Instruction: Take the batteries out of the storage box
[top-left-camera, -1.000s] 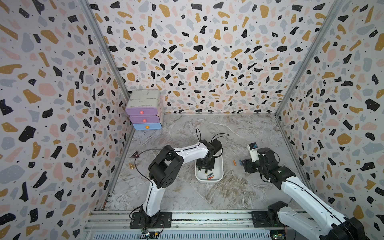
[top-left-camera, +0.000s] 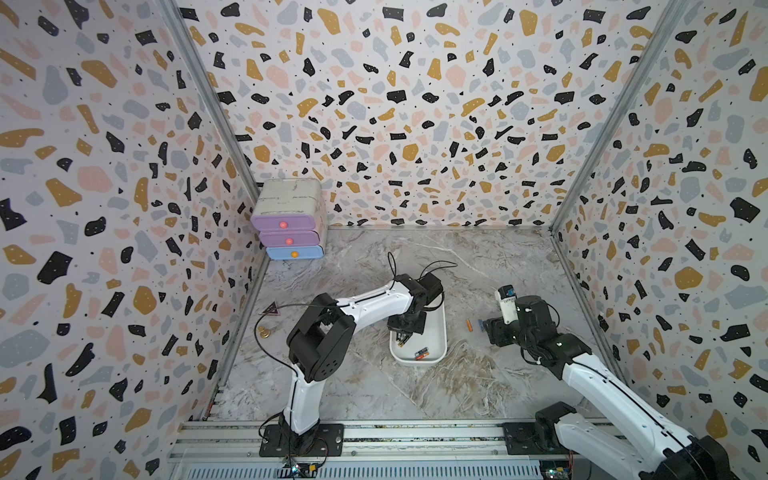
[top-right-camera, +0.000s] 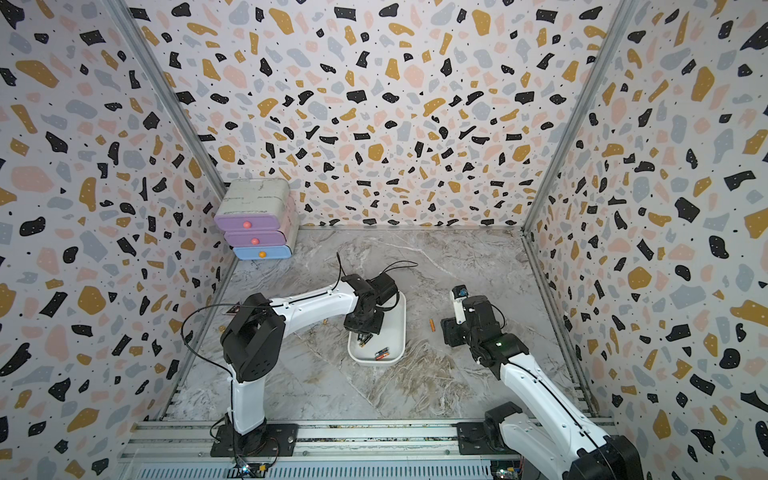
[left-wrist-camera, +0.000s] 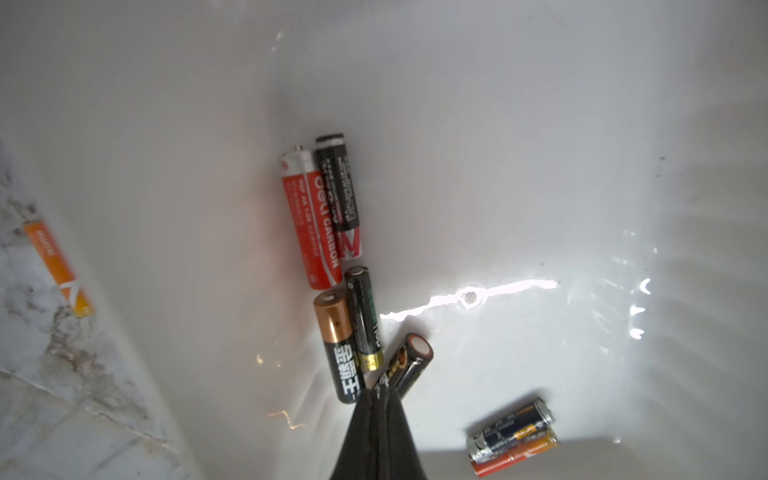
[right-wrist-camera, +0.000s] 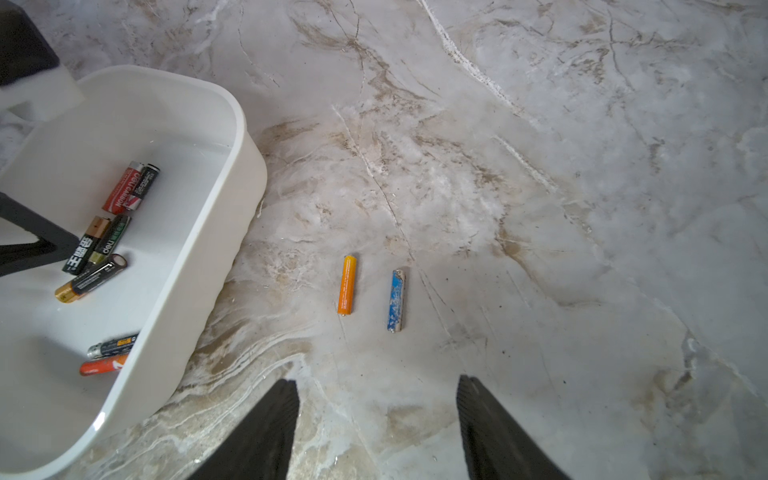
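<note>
In the white storage box (right-wrist-camera: 212, 200) lie several batteries. The left wrist view has a red battery (left-wrist-camera: 310, 220) against a black-and-red one (left-wrist-camera: 341, 196), then a copper-topped one (left-wrist-camera: 339, 344), a dark green one (left-wrist-camera: 365, 316) and a slanted black one (left-wrist-camera: 406, 364). A dark blue battery (left-wrist-camera: 512, 426) and an orange-red one (left-wrist-camera: 516, 453) lie together in a corner. My left gripper is inside the box, shut, its tips overlapping the slanted battery's end in view; nothing shows between them. My right gripper stands open and empty over the table.
On the table right of the box lie an orange battery (right-wrist-camera: 347, 285) and a blue one (right-wrist-camera: 396, 300). Another orange battery (left-wrist-camera: 57, 268) lies left of it. A drawer unit (top-left-camera: 289, 216) stands at the back left. The table behind the box is mostly clear.
The left arm has shifted slightly left over the box, so more of the batteries there shows. The right arm has stayed still.
</note>
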